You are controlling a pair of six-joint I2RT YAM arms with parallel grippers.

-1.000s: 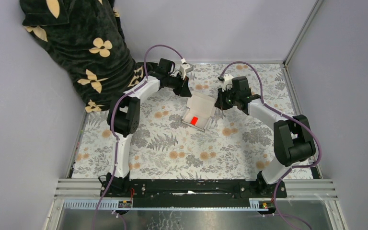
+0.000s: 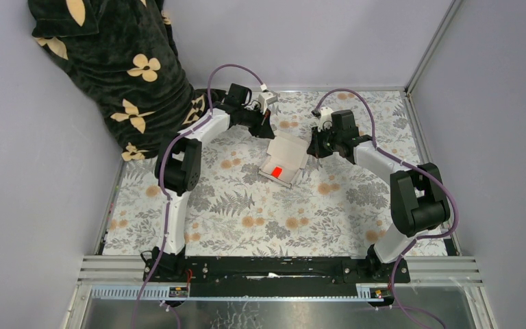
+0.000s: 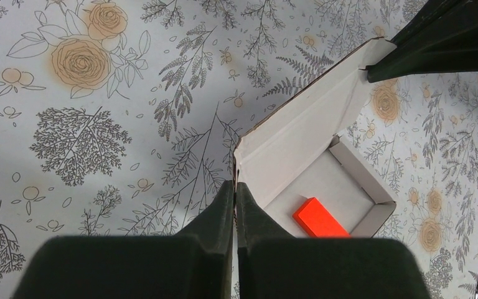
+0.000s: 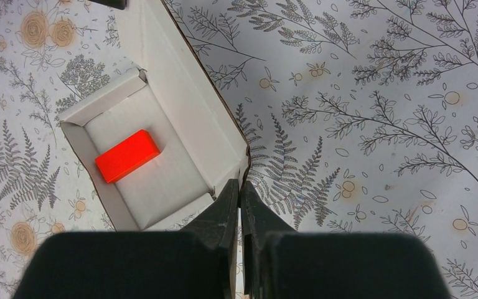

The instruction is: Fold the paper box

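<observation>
The white paper box (image 2: 276, 177) stands open on the table, a red block in its tray, seen also in the right wrist view as a red block (image 4: 127, 156). Its lid (image 2: 290, 147) is raised along the back side. My left gripper is shut on one end of the lid, at its edge. My right gripper is shut on the lid's other end. In each wrist view the other gripper shows at the far end of the lid.
The floral table surface (image 2: 246, 212) is clear in front of the box and to either side. A dark flowered cloth (image 2: 116, 68) lies at the back left, and walls border the table.
</observation>
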